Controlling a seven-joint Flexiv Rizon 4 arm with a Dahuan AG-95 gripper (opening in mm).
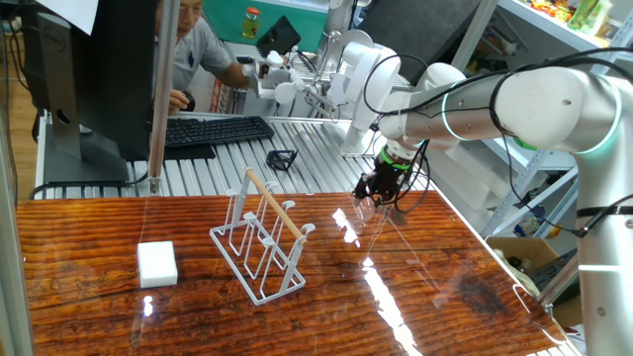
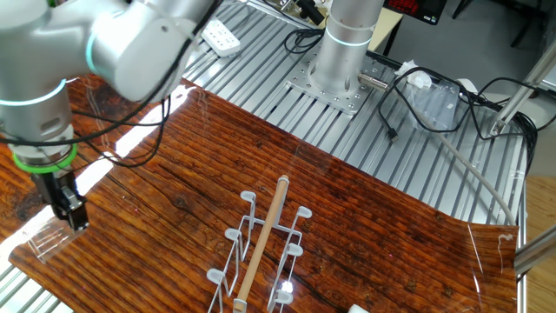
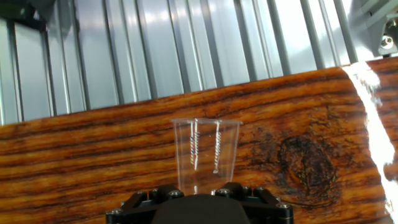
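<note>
A clear plastic cup [image 3: 208, 146] shows in the wrist view just ahead of my gripper, its wider rim towards the table's edge and its narrow end at the fingers. In exterior view 2 the cup [image 2: 54, 236] is at the fingertips of my gripper [image 2: 71, 217], low over the wooden surface. From exterior view 1, the gripper [image 1: 368, 190] stands near the table's far edge, and the cup [image 1: 364, 208] is barely visible there. The dark gripper body hides most of the fingers; whether they touch the cup cannot be made out.
A white wire cup rack [image 1: 259, 247] with a wooden bar stands mid-table, its pegs empty. Left of it lies a white block [image 1: 156, 264]. Beyond the wooden top is a ribbed metal surface [image 3: 149, 50]. The table's right side is clear.
</note>
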